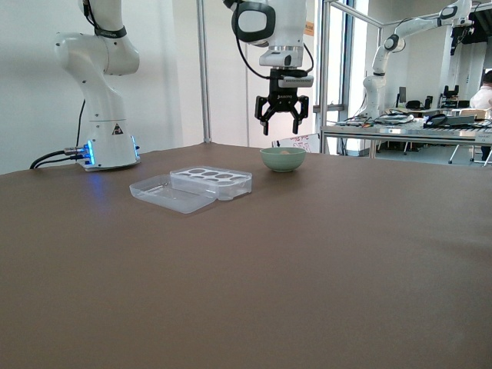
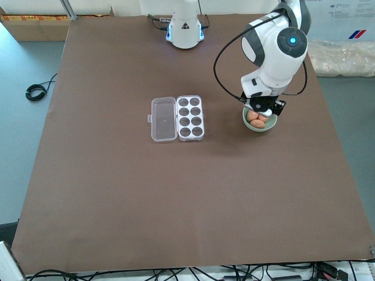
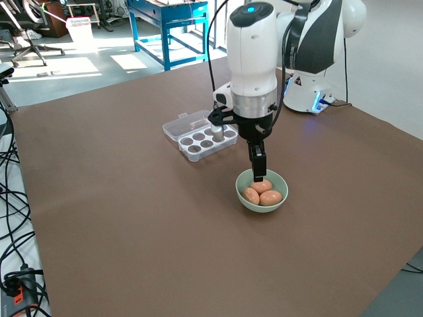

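A pale green bowl [image 1: 283, 163] holds several brown eggs [image 3: 270, 198] on the brown table, right of an open clear egg carton [image 2: 191, 120] whose holes appear empty. My black gripper [image 1: 280, 123] hangs above the bowl in the top view; in the right view its fingertips [image 3: 258, 176] reach down over the bowl's back part, near the eggs. Its two fingers stand apart in the top view, with nothing visible between them, clear of the bowl's rim in that view.
My white arm's base [image 2: 184, 32] stands at the back of the table, with cables. The front and middle of the brown table [image 2: 187, 199] are clear. Black cables lie along the table's outer edge.
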